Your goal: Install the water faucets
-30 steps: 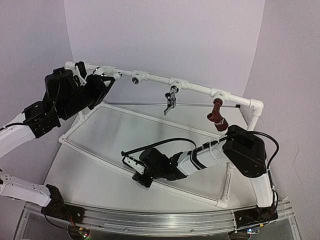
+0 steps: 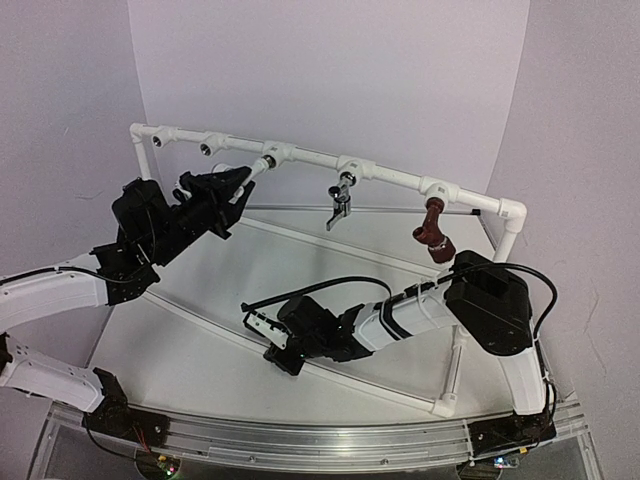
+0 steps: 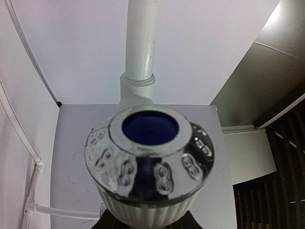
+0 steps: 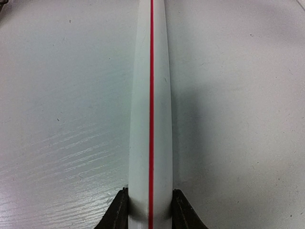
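Note:
A white faucet (image 2: 258,169) sits in my left gripper (image 2: 240,186), its inlet end at the mouth of the middle tee (image 2: 278,153) on the upper pipe. Whether the end has entered the socket cannot be made out. The left wrist view shows the faucet's ribbed white body with a chrome collar (image 3: 149,167) and dark blue centre; only the tips of my fingers (image 3: 108,222) show below. My right gripper is shut on the frame's lower front pipe (image 4: 141,119), which carries a red line. A chrome faucet (image 2: 340,205) and a brown faucet (image 2: 434,232) hang from tees farther right.
Two empty tees, the outer-left tee (image 2: 163,136) and its neighbour (image 2: 212,144), stand left of the held faucet. The right arm (image 2: 400,315) crosses low in front of the frame. Clear space lies under the upper pipe's middle.
My left gripper is now farther right along the upper pipe, at the middle tee instead of near the second one. The right arm stays where it was.

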